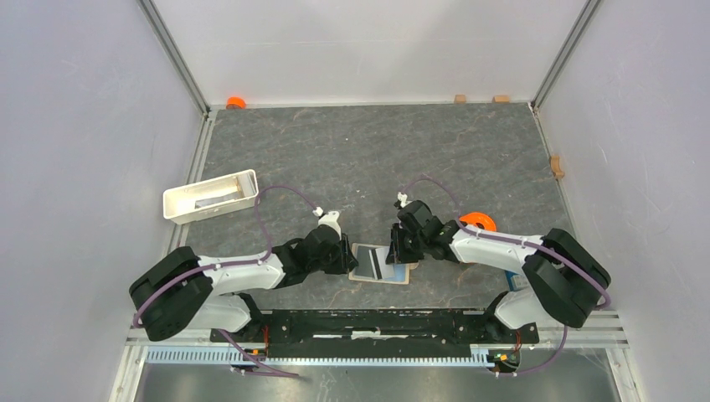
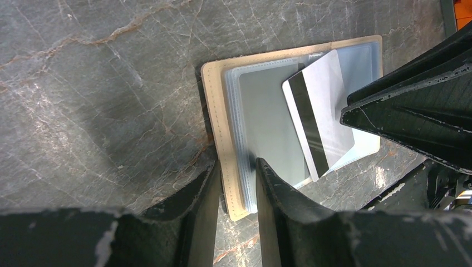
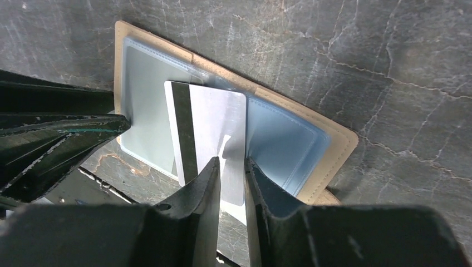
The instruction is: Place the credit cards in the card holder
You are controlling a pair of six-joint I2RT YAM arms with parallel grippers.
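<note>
Spread flat on the table, the card holder [image 2: 276, 114] has a tan border, a grey clear sleeve and a blue sleeve. Across its middle lies the white credit card [image 3: 214, 133] with a black stripe, skewed to the sleeves and overlapping the grey one, not seated squarely in a pocket. My right gripper stands slightly open over the card, whose edge runs close to one fingertip. My left gripper has its fingers apart over the holder's left border and touches down there or nearly so. Part of the card is hidden behind the right fingers.
A cream tray [image 1: 179, 201] with a pale flat item inside stands at the left. An orange round object [image 1: 478, 220] sits behind the right arm, and a blue item [image 1: 516, 280] is partly covered by it. Behind the holder the table is clear.
</note>
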